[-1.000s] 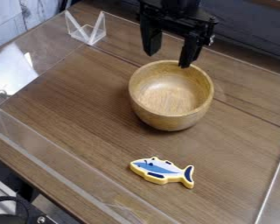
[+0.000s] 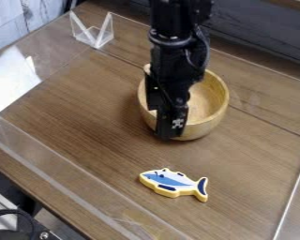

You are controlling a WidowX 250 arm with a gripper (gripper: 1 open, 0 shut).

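My black gripper [image 2: 167, 105] hangs pointing down in front of the wooden bowl [image 2: 210, 103], hiding much of it; its fingers stand open, and whether they are inside the bowl or before it is hard to tell. A flat toy fish [image 2: 174, 182], yellow-edged with white and blue, lies on the table below the bowl, apart from the gripper.
The wooden table [image 2: 71, 114] is clear at left of the bowl and on the right. A clear plastic stand [image 2: 94, 31] sits at the back left. Clear panels edge the table, and a black cable lies at the bottom left.
My gripper has come down and forward from above and behind the bowl to over its front, turning as it moved. The bowl and fish have not visibly moved.
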